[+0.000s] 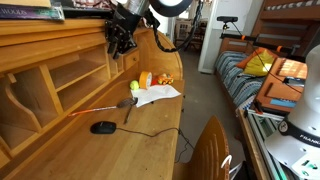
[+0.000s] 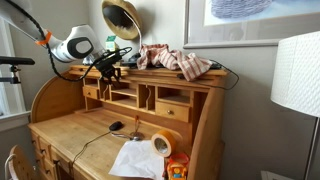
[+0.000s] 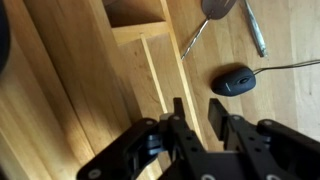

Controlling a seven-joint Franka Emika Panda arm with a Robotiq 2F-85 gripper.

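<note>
In exterior view 2, the orange tape roll (image 2: 163, 143) is on the desk by the white paper (image 2: 138, 158). Exterior view 1 shows the same roll (image 1: 146, 79) on edge behind the paper (image 1: 156, 94). My gripper (image 1: 122, 47) hangs above the desk, near the cubbyholes, well clear of the roll. Its dark fingertips (image 3: 178, 104) stand a little apart in the wrist view, and nothing shows in the gap. Below lies a black mouse (image 3: 233, 80); the roll is outside this view.
A yellow-green ball (image 1: 135, 86), an orange toy (image 1: 164, 79) and a dark-headed tool (image 1: 128, 103) lie on the desk. Wooden cubbyholes (image 1: 76, 70) line its back. A cable trails from the mouse (image 1: 103, 127). The near desktop is mostly clear.
</note>
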